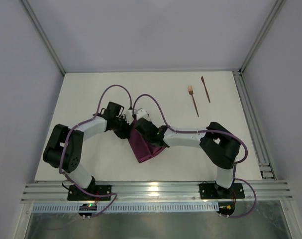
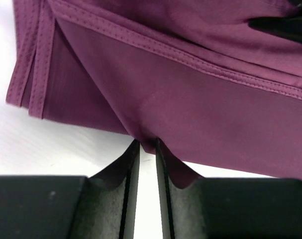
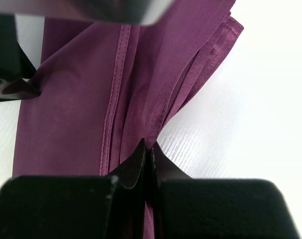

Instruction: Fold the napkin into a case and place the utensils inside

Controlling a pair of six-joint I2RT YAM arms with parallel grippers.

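The purple napkin (image 1: pixel 141 149) lies folded in a long bundle at mid table, with both grippers over it. My left gripper is at a corner of its lower edge, fingertips slightly apart; whether cloth is between them is unclear. My right gripper is shut on a folded edge of the napkin, which runs up from its fingertips. A wooden fork (image 1: pixel 192 99) and a second slim wooden utensil (image 1: pixel 206 89) lie apart at the back right.
The white table (image 1: pixel 91 159) is clear at the back left, front and right front. A metal rail (image 1: pixel 141 186) runs along the front edge.
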